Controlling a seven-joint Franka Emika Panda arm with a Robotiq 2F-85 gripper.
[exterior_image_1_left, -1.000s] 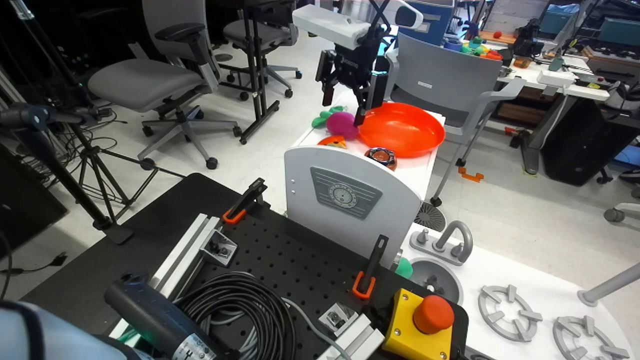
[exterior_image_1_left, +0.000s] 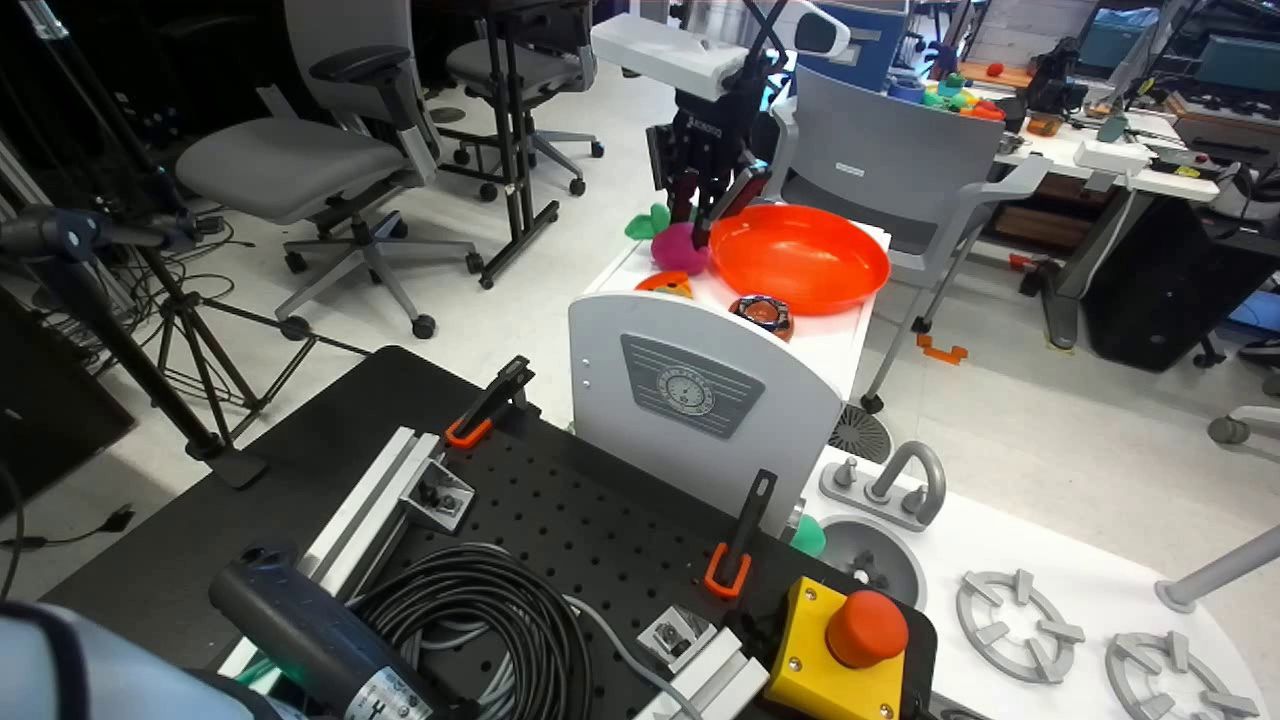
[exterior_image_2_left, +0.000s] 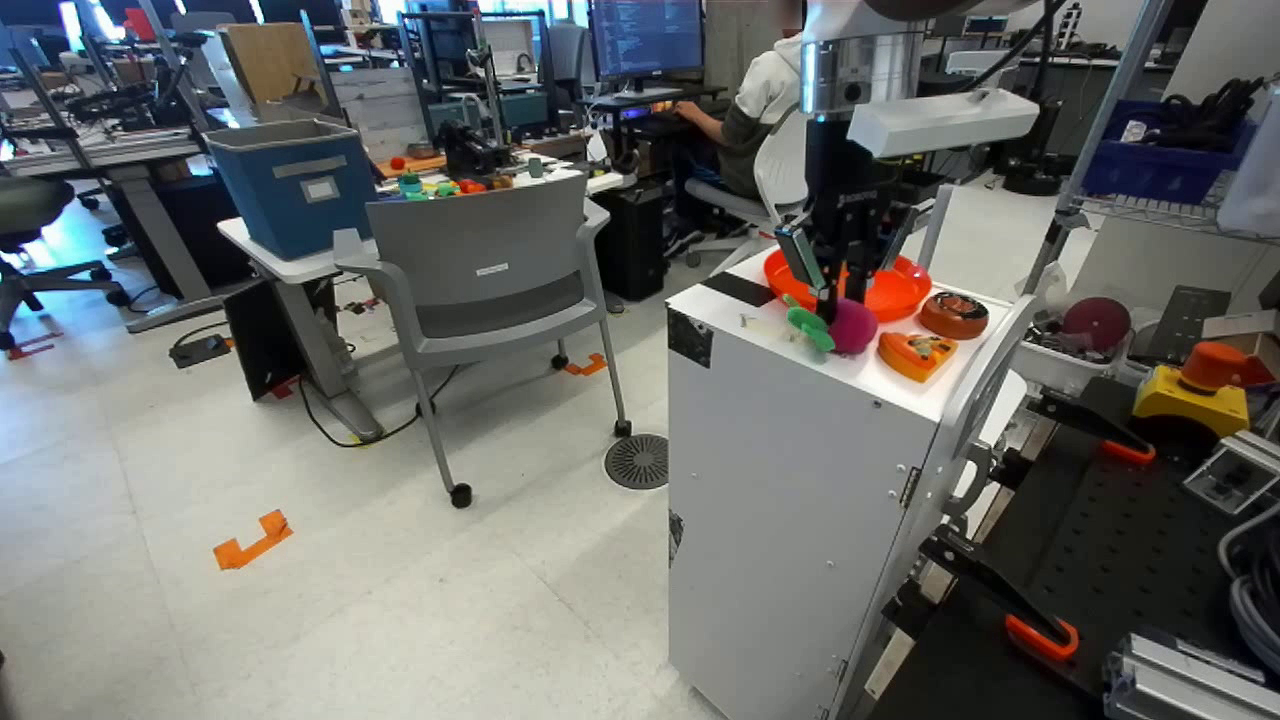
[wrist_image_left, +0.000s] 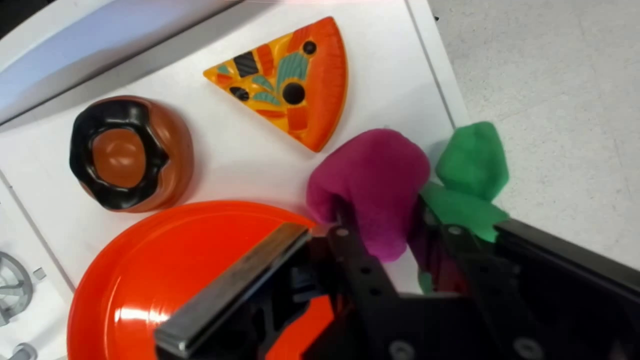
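Observation:
A purple plush vegetable (wrist_image_left: 375, 171) with green leaves (wrist_image_left: 472, 162) lies near the edge of the white cabinet top. My gripper reaches down over it, one finger on each side. The left finger dents the plush, and the right finger meets it beside the leaves. The fingers are partly closed; whether the grip is firm cannot be told. In exterior view 1 the plush (exterior_image_1_left: 679, 250) sits under the fingertips, its leaves (exterior_image_1_left: 648, 223) pointing left. Exterior view 2 shows the plush (exterior_image_2_left: 853, 328) low at the fingers, apparently still on the surface.
An orange-red plate (wrist_image_left: 174, 264) stands close beside the plush, partly under the left finger in the wrist view. A toy pizza slice (wrist_image_left: 294, 84) and a brown toy donut (wrist_image_left: 129, 153) lie nearby. The grey upright panel (exterior_image_1_left: 684, 372) borders one side of the cabinet top.
The gripper has come down onto the plush and its fingers have drawn much closer together. The plush has shifted slightly, and its leaves are now more raised and bunched.

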